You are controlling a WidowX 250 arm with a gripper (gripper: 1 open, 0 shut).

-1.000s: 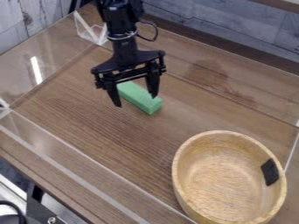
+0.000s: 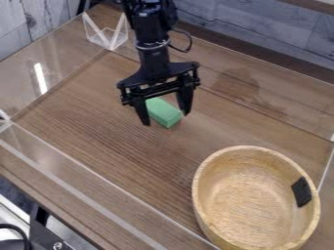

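My black gripper [image 2: 159, 102] hangs open over the middle of the wooden table, its two fingers spread left and right around a green block [image 2: 166, 115]. The block lies on the table, its upper part partly hidden behind the gripper. Whether the fingers touch it cannot be told from this view.
A large beige round wooden bowl [image 2: 253, 200] with a dark patch stands at the front right. The table [image 2: 92, 146] is clear to the left and behind on the right. Clear plastic items sit at the far edges, and black cables lie at the bottom left.
The gripper has moved somewhat to the right, with its fingers still spread, and now covers more of the green block.
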